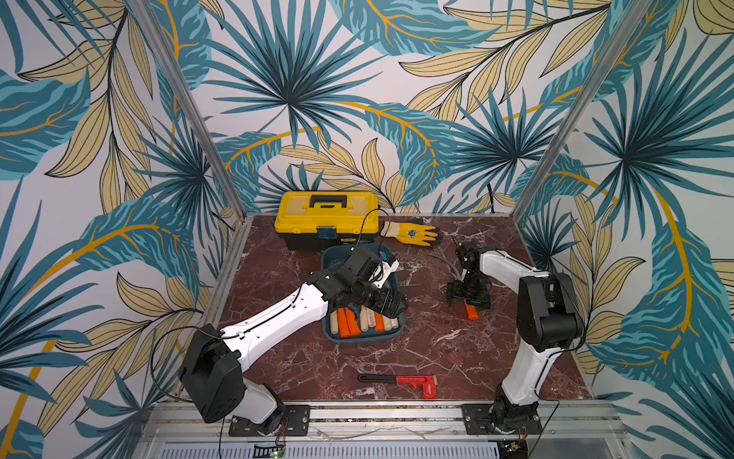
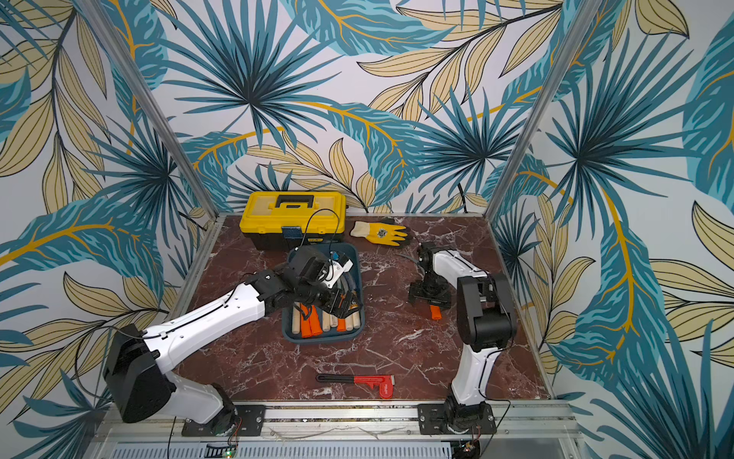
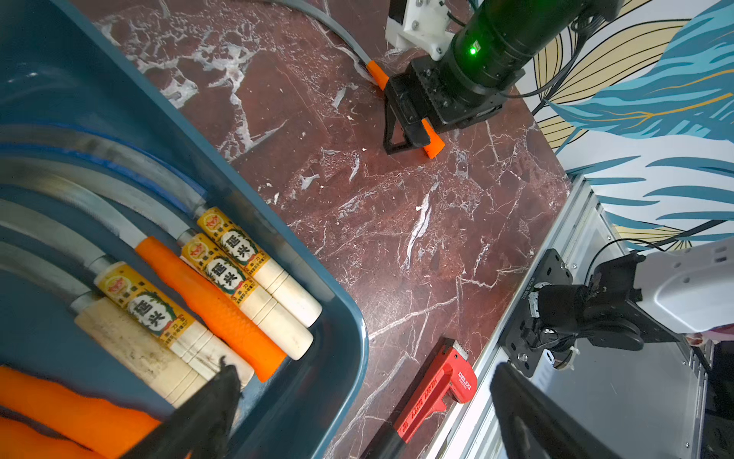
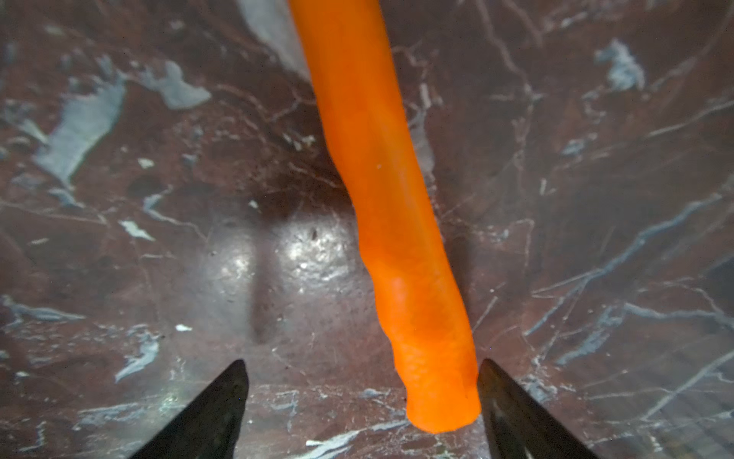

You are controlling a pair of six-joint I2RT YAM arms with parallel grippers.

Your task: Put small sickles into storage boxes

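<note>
An orange-handled sickle (image 4: 397, 229) lies on the marble table right of the storage box, its curved blade reaching back. My right gripper is open just over the handle, which sits between the fingertips, nearer the right one. The blue storage box (image 3: 336, 321) holds several sickles with wooden and orange handles (image 3: 191, 290). My left gripper hangs over the box's right end in the top views; in its wrist view the fingertips are wide apart with nothing between them, so it is open.
A yellow toolbox (image 1: 294, 223) stands behind the box, with a yellow glove (image 1: 413, 234) beside it. A red pipe wrench (image 1: 416, 382) lies at the front of the table. The table is clear between the box and the right edge, apart from the loose sickle.
</note>
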